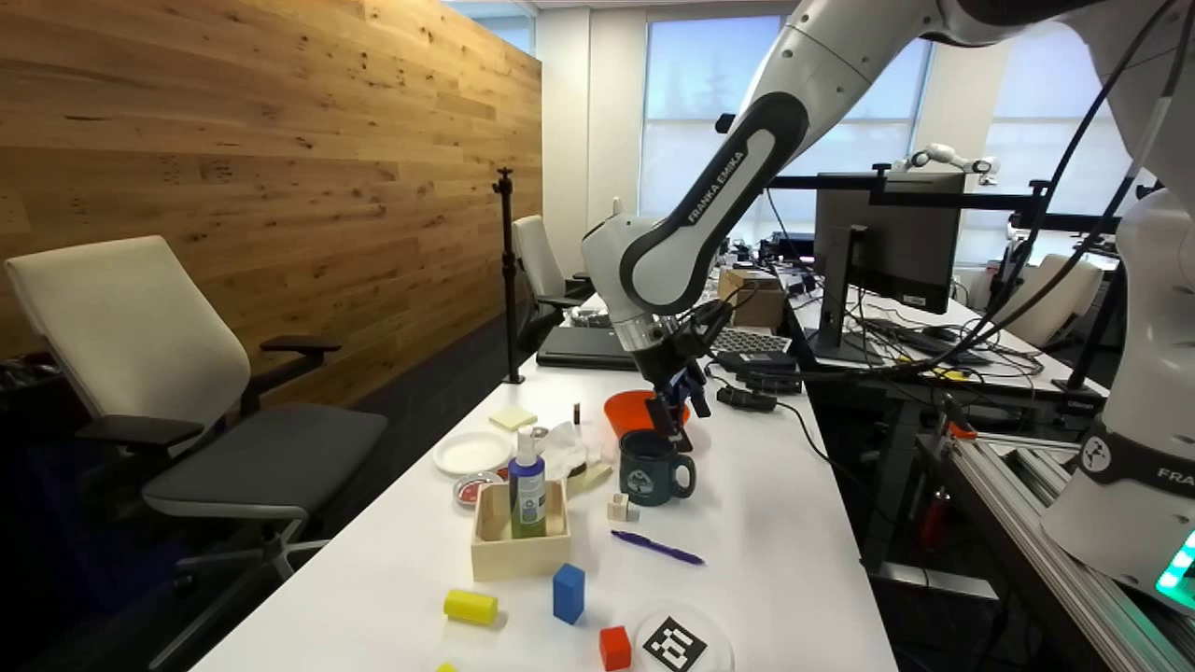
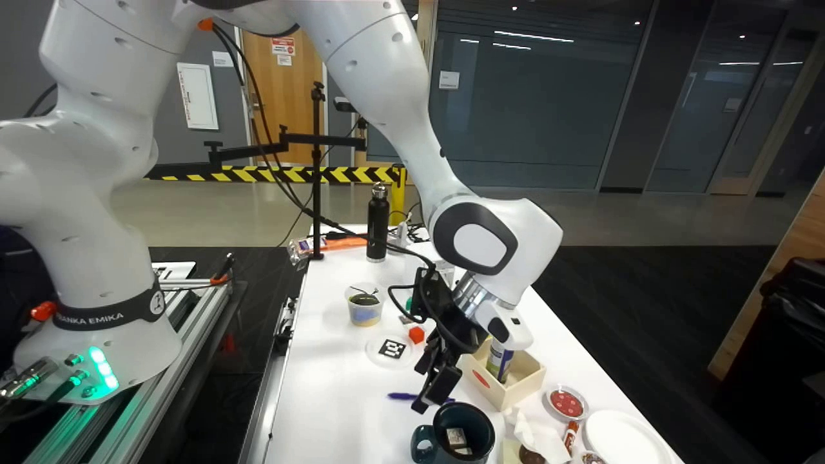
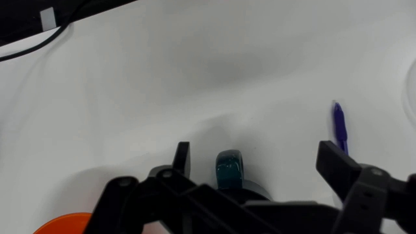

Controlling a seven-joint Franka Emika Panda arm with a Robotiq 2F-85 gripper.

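Observation:
A dark green mug [image 1: 647, 470] stands upright on the white table, its handle [image 3: 229, 168] showing between my spread fingers in the wrist view. Tilted over the mug is my open gripper, with nothing gripped. In exterior view 2 the mug [image 2: 473, 421] has small pale pieces inside, and the gripper [image 2: 427, 386] hangs above the handle side. Most of the mug's body is hidden behind the gripper in the wrist view. Whether a finger touches the mug, I cannot tell.
An orange bowl [image 1: 628, 415] sits just behind the mug. A purple pen [image 1: 657, 547] and a small wooden block [image 1: 618, 508] lie in front. The wooden box [image 1: 521, 556] holds a spray bottle [image 1: 527, 493]. Bare table extends to the mug's right.

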